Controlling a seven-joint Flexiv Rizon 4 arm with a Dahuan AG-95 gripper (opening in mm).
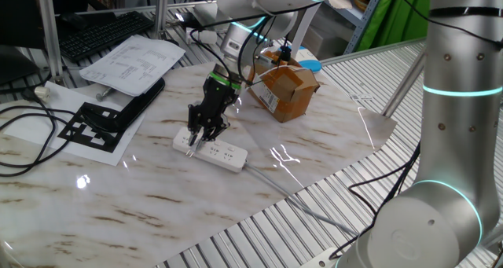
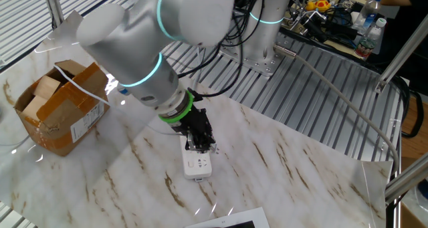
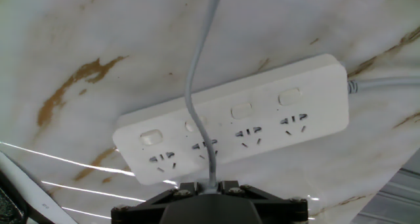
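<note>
A white power strip (image 3: 243, 122) with several sockets and switches lies on the marbled table, its own grey cord leaving one end. Over its socket side is my black gripper, pointing down, its fingers (image 3: 231, 186) close together. Between them ends a thin grey cable (image 3: 197, 60), which crosses above the strip in the wrist view; the gripper is shut on this cable's end. Any plug there is hidden by the fingers. In exterior view 1 the gripper (image 1: 194, 148) stands over the strip (image 1: 224, 154) near its left part; whether anything touches the sockets cannot be told.
An open cardboard box (image 1: 284, 91) stands behind the strip. Papers (image 1: 132, 64), a dark tray-like object and a printed marker sheet (image 1: 94, 130) with black cables lie to the left. The table's front is clear.
</note>
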